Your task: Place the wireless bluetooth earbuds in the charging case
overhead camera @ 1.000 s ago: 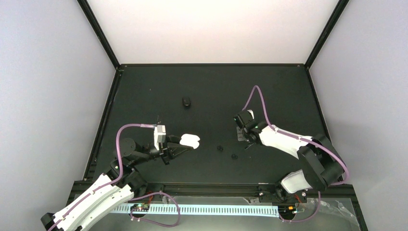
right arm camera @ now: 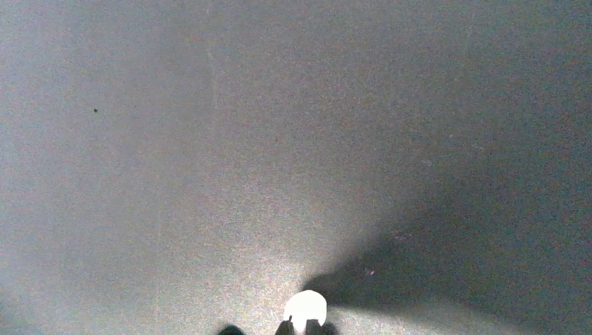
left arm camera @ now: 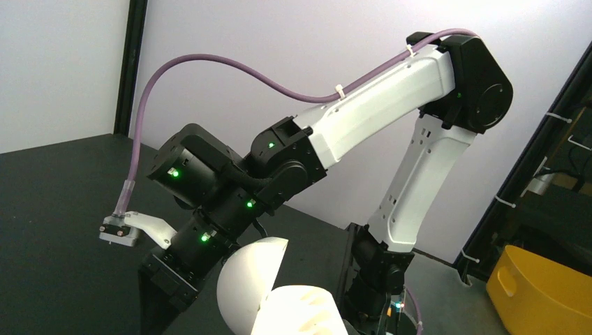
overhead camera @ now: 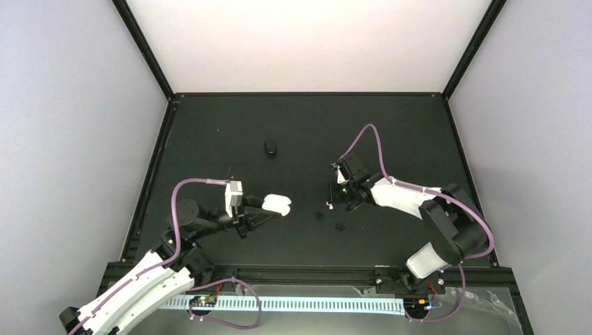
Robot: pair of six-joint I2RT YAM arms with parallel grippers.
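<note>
In the top view the white charging case (overhead camera: pixel 277 201) is held off to the left by my left gripper (overhead camera: pixel 269 208), which is shut on it. Up close in the left wrist view, the open case (left arm camera: pixel 293 310) shows a rounded half and a brightly lit inner half; the left fingers are out of that frame. A white earbud (right arm camera: pixel 305 306) is pinched between the dark fingertips of my right gripper at the bottom of the right wrist view. From above, that earbud (overhead camera: pixel 329 205) pokes out at the gripper's tip, right of the case. No second earbud shows now.
A small black object (overhead camera: pixel 270 147) lies beyond the case. Two little dark lumps, a nearer one (overhead camera: pixel 340 227) and a farther one (overhead camera: pixel 319 216), rest between the arms. Open mat surrounds them. A yellow bin (left arm camera: pixel 544 293) stands off the table.
The right arm has swung left toward the case, its wrist turning, with the earbud now visible from above. My left arm is almost still.
</note>
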